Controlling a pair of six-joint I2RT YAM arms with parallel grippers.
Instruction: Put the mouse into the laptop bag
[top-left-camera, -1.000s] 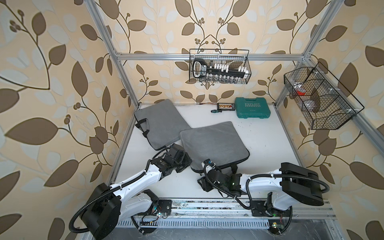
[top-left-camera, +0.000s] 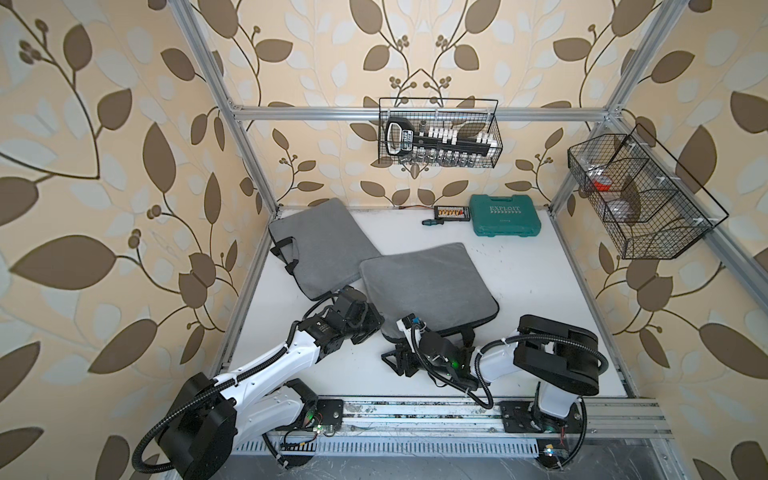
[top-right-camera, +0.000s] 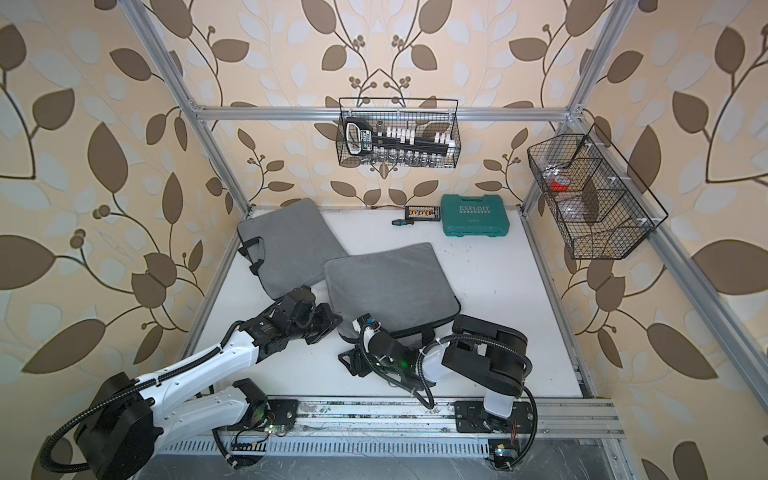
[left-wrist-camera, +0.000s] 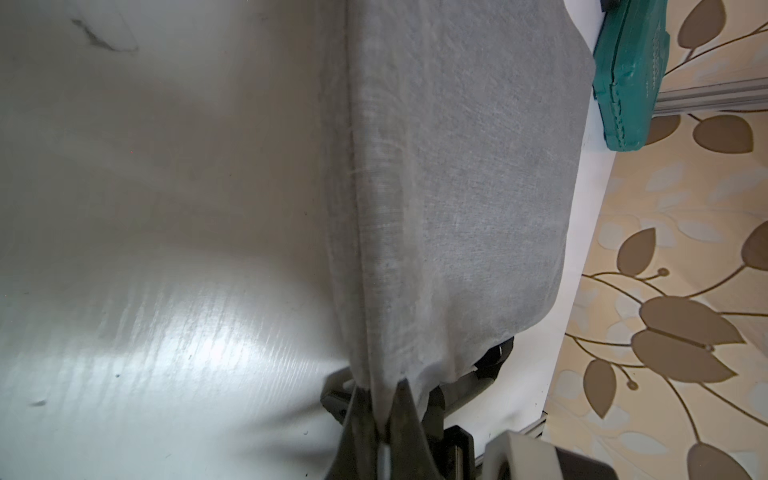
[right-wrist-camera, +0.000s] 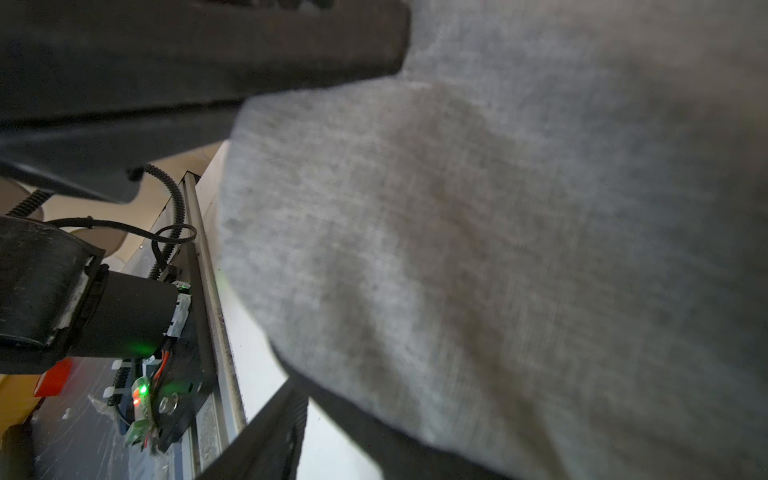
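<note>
Two grey fabric laptop bags lie on the white table: one at back left (top-left-camera: 324, 244), the other (top-left-camera: 428, 284) in the middle. My left gripper is shut at the middle bag's edge, grey cloth pinched at its tips. My right gripper (top-left-camera: 400, 360) is at the near edge of that bag, open, with grey cloth filling much of the right wrist view beside its fingers. I cannot make out the mouse for certain in any view.
A green case (top-left-camera: 504, 214), a small bit set (top-left-camera: 450, 213) and a screwdriver lie at the back. Wire baskets hang on the back rail (top-left-camera: 440, 157) and right rail (top-left-camera: 640, 240). The table's right part is clear.
My right arm has shifted left and changed its bend, its gripper now a little further left at the middle bag's near edge. The left arm is nearly still.
</note>
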